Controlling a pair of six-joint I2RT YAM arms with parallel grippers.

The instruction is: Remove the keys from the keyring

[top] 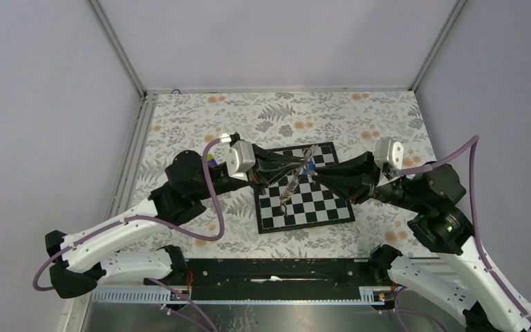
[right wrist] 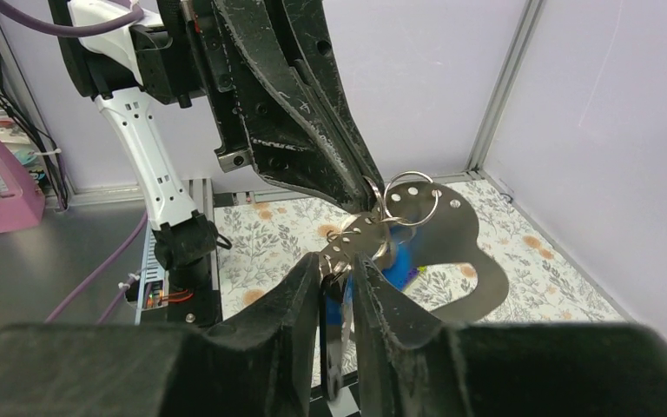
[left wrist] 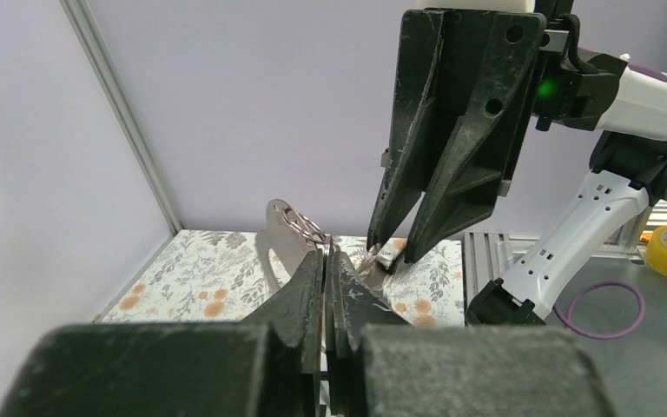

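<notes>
Above the checkered board (top: 343,219), the keyring (right wrist: 410,174) hangs from my left gripper (top: 302,162), which is shut on the thin ring. Silvery flat keys (right wrist: 439,230) dangle from it, with a blue part (right wrist: 399,261) among them. One large key (left wrist: 280,228) shows behind the left fingertips in the left wrist view. My right gripper (top: 313,173) is close on the right side of the bunch, its fingers partly open. A narrow metal piece (right wrist: 334,334) appears in the gap between its fingers, apparently not clamped. How the keys sit on the ring is partly hidden.
The patterned table (top: 200,124) is mostly clear around the board. A small purple and yellow item (top: 211,160) lies by the left arm. The two grippers are nearly touching over the board, leaving little room between them.
</notes>
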